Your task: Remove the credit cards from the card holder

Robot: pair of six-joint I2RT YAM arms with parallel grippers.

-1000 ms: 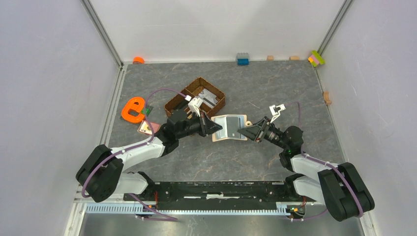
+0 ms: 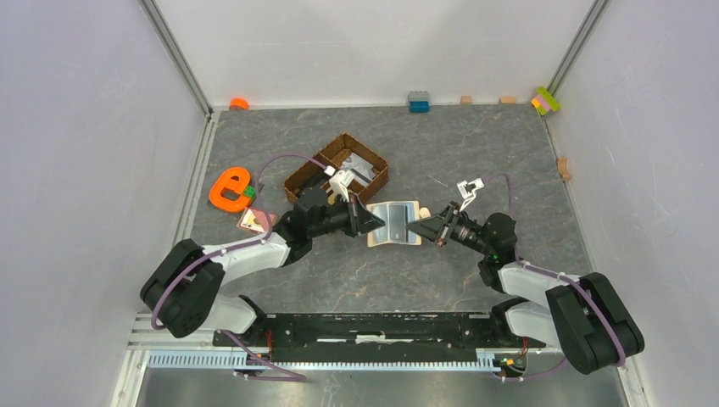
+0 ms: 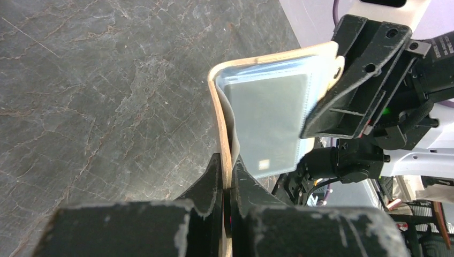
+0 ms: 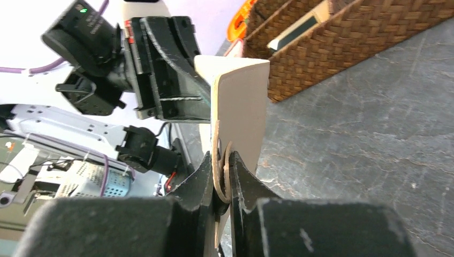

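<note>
The card holder (image 2: 393,223) hangs open between my two grippers, a tan-edged cover with clear pockets inside. In the left wrist view its pocket page (image 3: 267,115) faces the camera, showing a greyish panel. My left gripper (image 2: 380,222) is shut on the holder's left cover edge. On the other side, my right gripper (image 2: 412,225) is shut on the right cover edge. From the right wrist view only the pale outer cover (image 4: 241,107) and its thin edge show. Whether any card sits inside the pockets is hard to tell.
Behind the left gripper stands a brown woven basket (image 2: 380,181) with items inside. An orange letter-shaped toy (image 2: 222,188) and a flat reddish card (image 2: 251,220) lie at the left. Blocks line the back edge. The table right of the basket is clear.
Both grippers have drawn slightly closer together, the left moving a little right and the right a little left. The holder between them looks narrower, and both still hold it.
</note>
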